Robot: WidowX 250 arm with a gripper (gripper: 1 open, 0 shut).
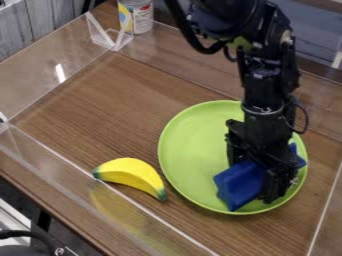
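Note:
A black robot gripper (261, 160) reaches down into a green plate (187, 150) on the right of the table, over a blue block (241, 186) resting on that plate. Its dark fingers sit around or against the blue piece and cover much of it. Whether they are shut on it is hard to make out. A yellow toy banana (128, 172) lies on the wood to the left of the plate, apart from it.
The wooden table (94, 110) is mostly clear at the centre and back left. A clear wall runs along the left edge. A can (135, 16) stands at the back, with cables at the lower left.

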